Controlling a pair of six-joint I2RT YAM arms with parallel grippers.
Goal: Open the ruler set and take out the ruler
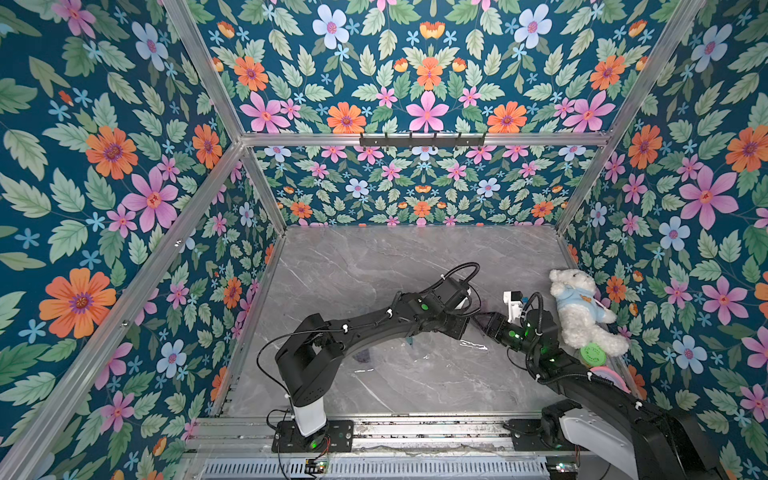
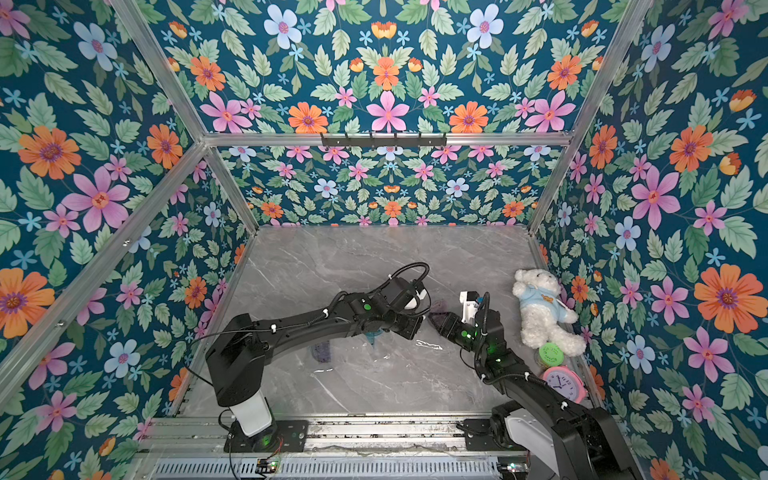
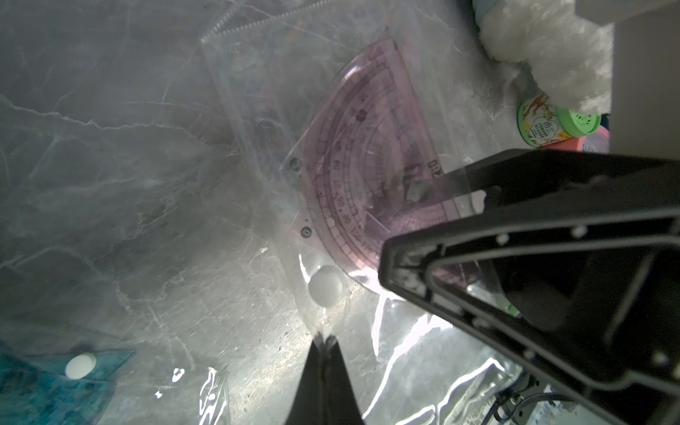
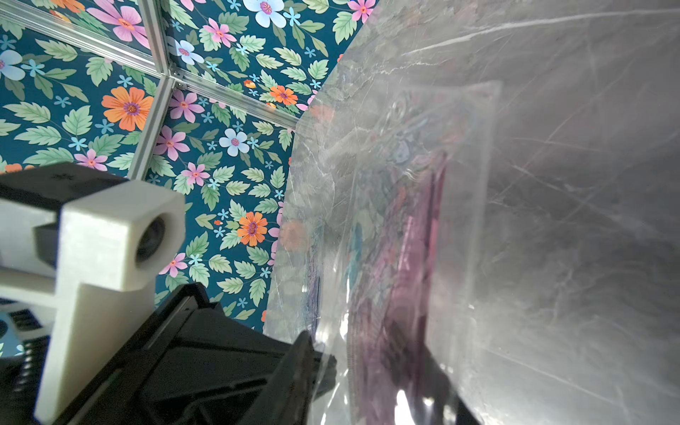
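Observation:
A clear bag (image 3: 262,120) with a pink protractor (image 3: 357,134) and pink pieces (image 4: 403,283) inside hangs above the table. My left gripper is shut at the bag's edge, pinching the clear plastic. My right gripper (image 2: 440,318) is at the pink set; in the left wrist view its black fingers (image 3: 403,265) overlap the bag's right part, and how far they are closed is unclear.
A white teddy bear (image 2: 540,308), a green-lidded tub (image 2: 550,353) and a pink clock (image 2: 561,384) line the right side. A teal set (image 3: 63,382) lies on the marble table (image 1: 336,256), whose back is clear.

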